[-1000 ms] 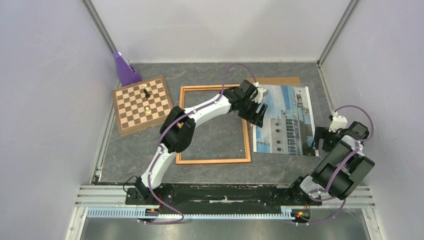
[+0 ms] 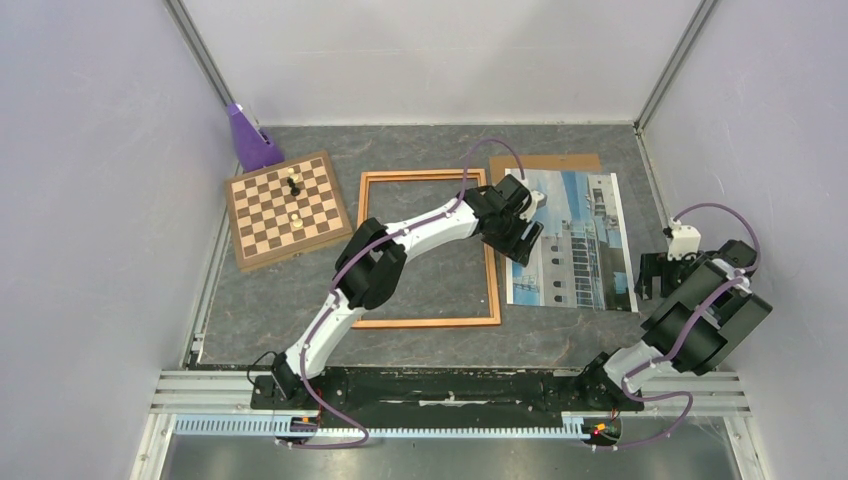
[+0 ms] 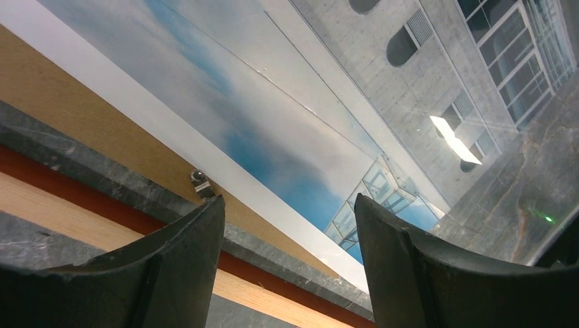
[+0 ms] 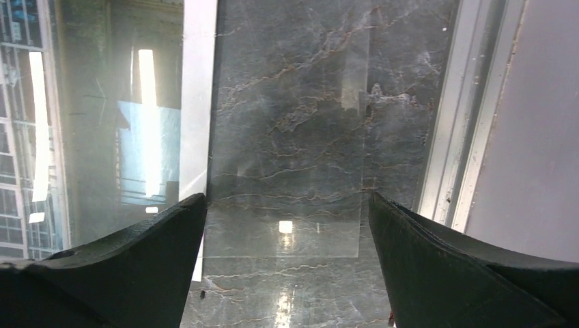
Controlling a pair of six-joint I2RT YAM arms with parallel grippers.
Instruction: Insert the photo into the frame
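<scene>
The photo [image 2: 565, 270] lies under a clear sheet beside the empty wooden frame [image 2: 428, 321], on a brown board [image 2: 560, 160]. My left gripper [image 2: 525, 240] is open over the photo's left edge; the left wrist view shows that white edge, a metal clip [image 3: 202, 184] on the board and the frame's rail [image 3: 89, 225]. My right gripper [image 2: 656, 270] is open at the photo's right edge. In the right wrist view its fingers stand apart over the photo's white edge [image 4: 196, 82] and a clear sheet [image 4: 287, 171] reaching past it, with nothing seen held.
A chessboard [image 2: 258, 200] with several pieces and a purple object [image 2: 252, 140] stand at the left. A wall and rail [image 4: 437, 171] close in on the right. Bare grey floor lies in front of the photo.
Since a second ago both grippers have shifted right; the left also moved slightly down in the top view. The photo and frame look unchanged.
</scene>
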